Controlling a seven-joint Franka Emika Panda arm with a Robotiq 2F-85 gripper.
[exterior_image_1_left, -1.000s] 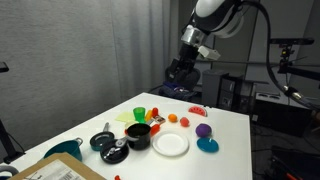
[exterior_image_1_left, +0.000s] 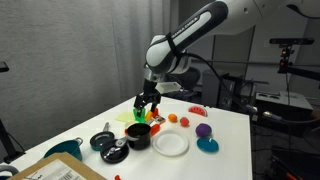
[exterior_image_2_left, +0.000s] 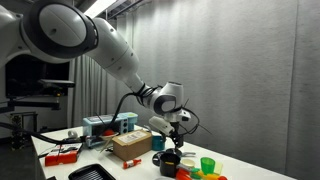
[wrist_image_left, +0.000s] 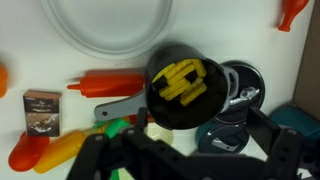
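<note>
A black pot (wrist_image_left: 160, 113) with several yellow stick-shaped pieces (wrist_image_left: 184, 81) inside lies below my gripper in the wrist view. The fingers stand wide apart on either side of the pot, with nothing held between them. In exterior view 1 the gripper (exterior_image_1_left: 147, 104) hangs above the table, over the dark pot (exterior_image_1_left: 138, 135). From exterior view 2, the gripper (exterior_image_2_left: 176, 139) appears just above the pot (exterior_image_2_left: 170, 161). How much height separates them is hard to tell.
A white plate (exterior_image_1_left: 171, 144) lies beside the pot, with dark pans (exterior_image_1_left: 115, 151) on its other side. A green cup (exterior_image_1_left: 140, 116), a red bottle (wrist_image_left: 105, 83) and several toy foods crowd nearby. On the table's right side, a blue dish (exterior_image_1_left: 207, 145) has a purple object right behind it.
My arm has swung left and come down in exterior view 1, from above the table's right side to over the pot. The things on the table look unmoved.
</note>
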